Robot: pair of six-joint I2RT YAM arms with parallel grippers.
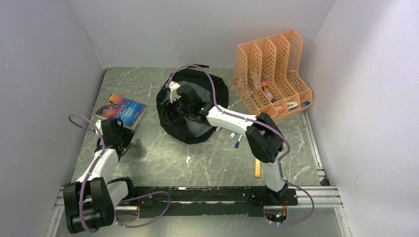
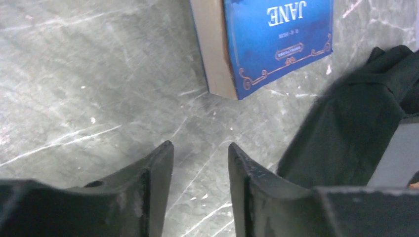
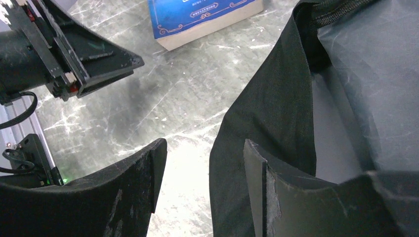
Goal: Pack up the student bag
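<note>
A thick blue and orange book [image 1: 127, 109] lies flat at the left of the table; the left wrist view shows the word JANE on its blue cover [image 2: 281, 39]. Just in front of it is my left gripper, part open and empty, with bare table between its fingers. The black and grey bag [image 1: 197, 129] lies in the middle with its grey inside showing. Over the bag's left edge stands my right gripper, its fingers apart, nothing gripped; the black cloth edge [image 3: 264, 113] runs beneath it. The right arm covers part of the bag in the top view.
An orange organizer [image 1: 272, 74] at the back right holds small items. Markers [image 1: 238, 141] lie right of the bag, a yellow item [image 1: 257, 168] near the front. A white scrap [image 1: 188, 159] lies on the otherwise clear front middle.
</note>
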